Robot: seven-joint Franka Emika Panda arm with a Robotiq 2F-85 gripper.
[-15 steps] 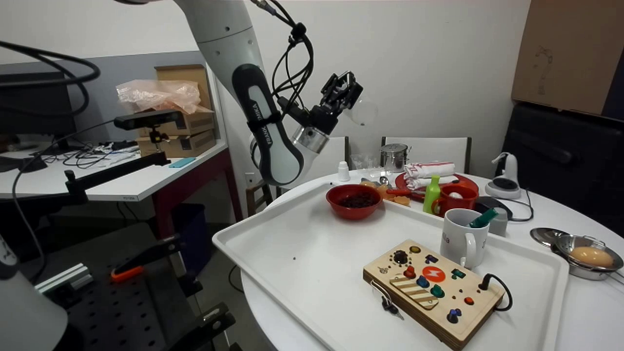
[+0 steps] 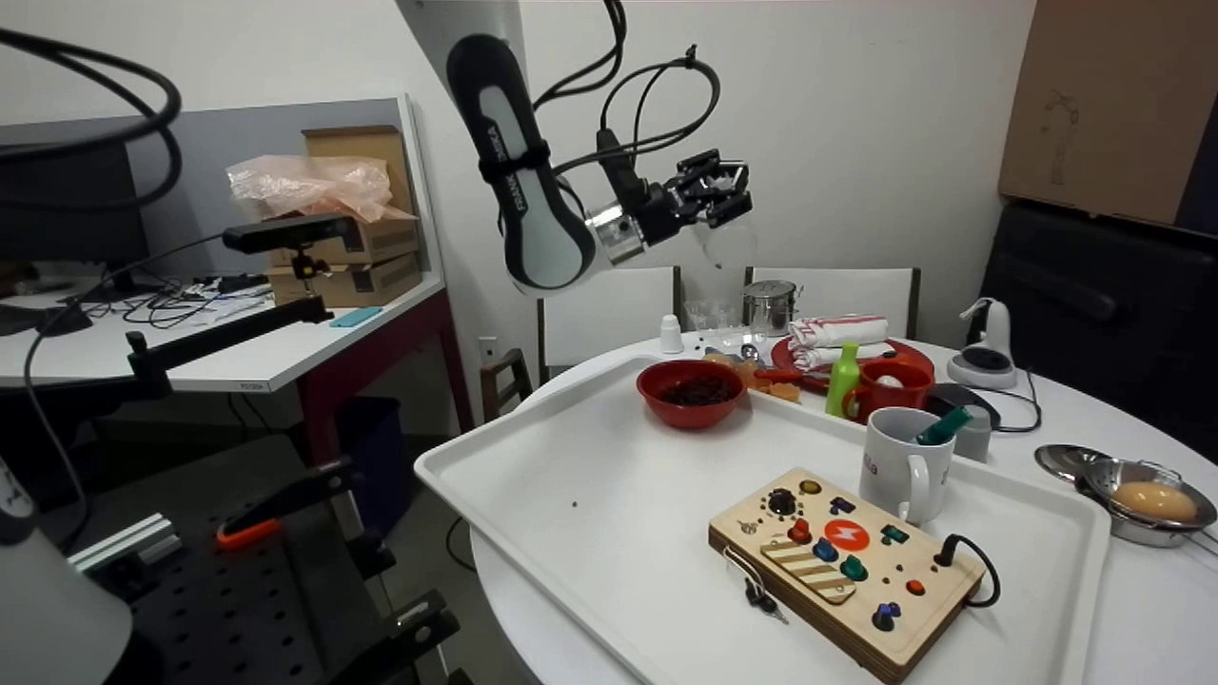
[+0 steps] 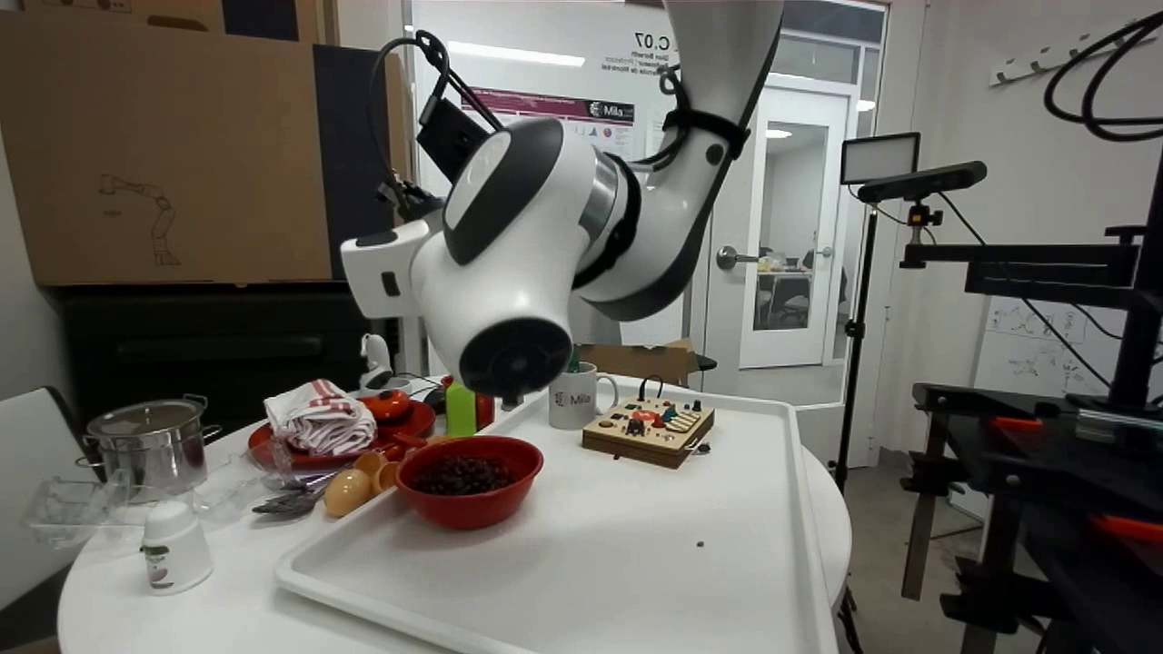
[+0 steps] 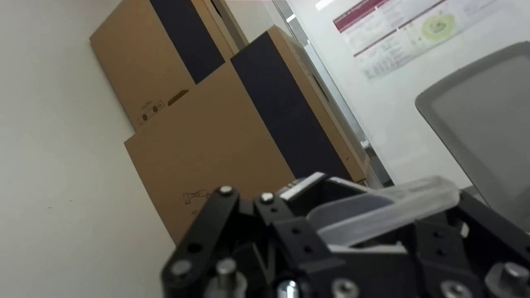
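Observation:
High above the table in exterior view 1, my gripper is shut on a thin part of a clear plastic cup-like piece. This piece hangs tilted off the fingers, with a tiny dark speck near its lower edge. Close up in the wrist view, its translucent wall sits among the black finger links; the exact grip is hard to see. On the tray, near its far corner, stands a red bowl of small dark pieces. Exterior view 2 has the gripper hidden by the arm.
A white mug and a wooden switch box stand on the tray's right half. Behind the tray are a green bottle, a red cup and a folded towel. The tray's left half is mostly clear, apart from a dark speck.
My gripper has swung right and slightly down in exterior view 1, now pointing more sideways. The clear piece moved along with it. Bowl, mug and box stand where they were.

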